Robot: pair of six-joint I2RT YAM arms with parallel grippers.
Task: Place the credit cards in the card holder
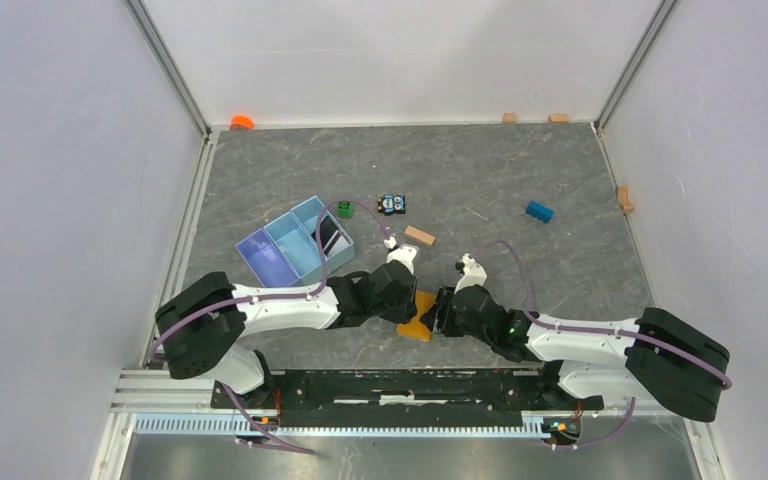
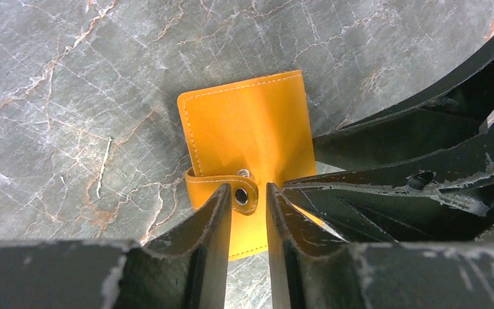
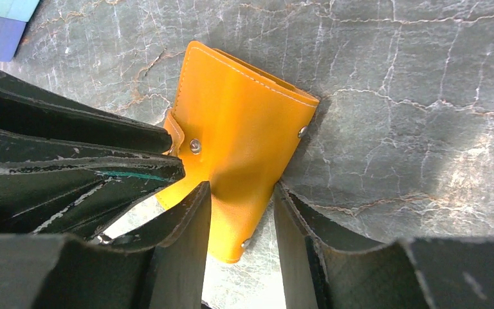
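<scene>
The orange card holder (image 1: 422, 318) lies on the grey table between my two grippers. In the left wrist view its strap with a snap (image 2: 241, 196) shows over the front face, and my left gripper stands open with its fingertips around the strap's end. My right gripper is partly open at the holder's other side, the holder's long edge (image 3: 267, 183) lying between its fingers. A slit (image 3: 257, 67) shows along the holder's end. Dark and white flat pieces, perhaps the cards (image 1: 332, 238), lie in the blue box; no card shows at either gripper.
The blue compartment box (image 1: 278, 222) stands behind the left arm. Behind the grippers lie a wooden block (image 1: 420, 236), a black patterned item (image 1: 391, 204) and a green cube (image 1: 345, 210). A blue brick (image 1: 539, 211) sits farther right. Much of the back table is clear.
</scene>
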